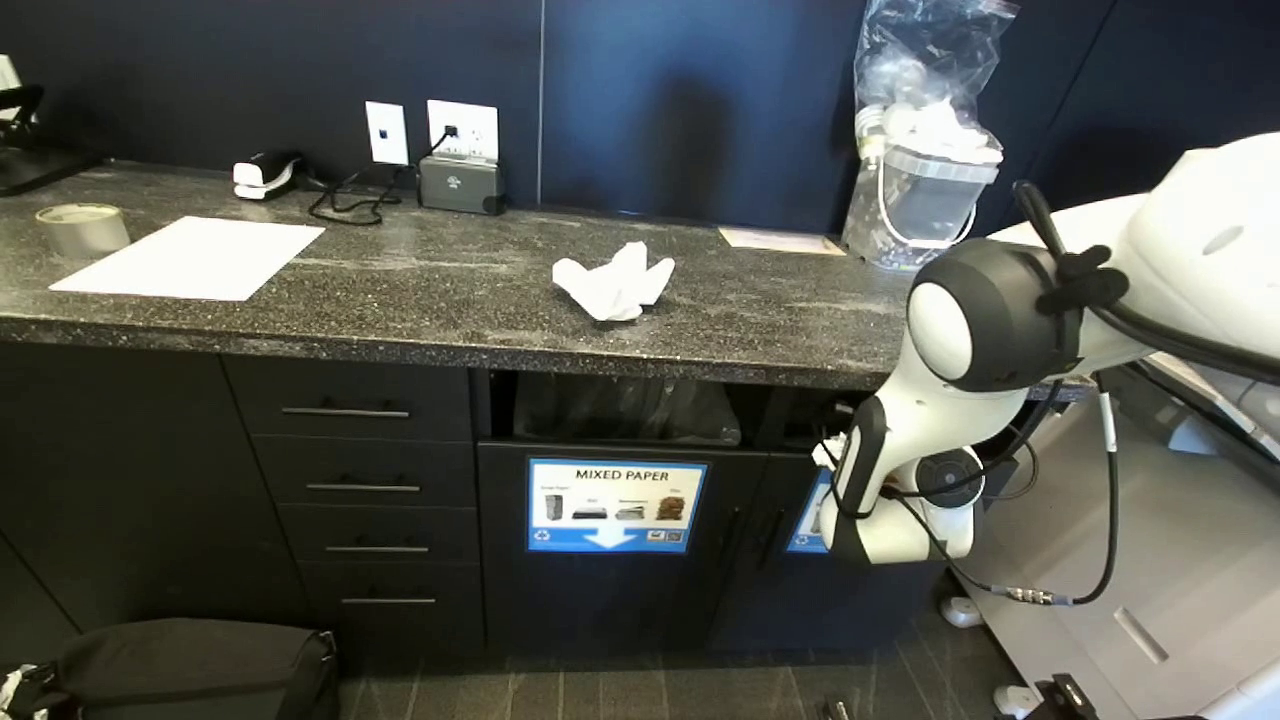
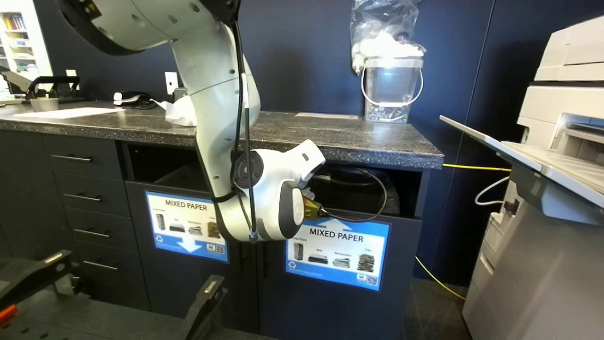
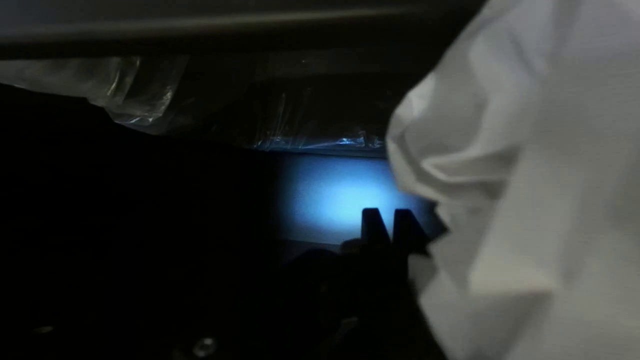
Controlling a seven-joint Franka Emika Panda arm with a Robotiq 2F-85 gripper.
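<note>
At the right cabinet's open slot, the arm's wrist faces into the opening. In the wrist view my gripper shows as two dark fingertips close together, shut on a crumpled white paper that fills the right side. Shadow hides just where the fingers grip it. A scrap of white also shows beside the wrist in exterior view 1. Another crumpled white paper lies on the counter, well away from the gripper. Below the slot is a blue-edged MIXED PAPER sign.
Inside the dark slot, a clear plastic liner hangs below a horizontal edge. A second slot opens to the left. On the counter stand a clear bucket and, farther left, a flat white sheet. A printer stands to the right.
</note>
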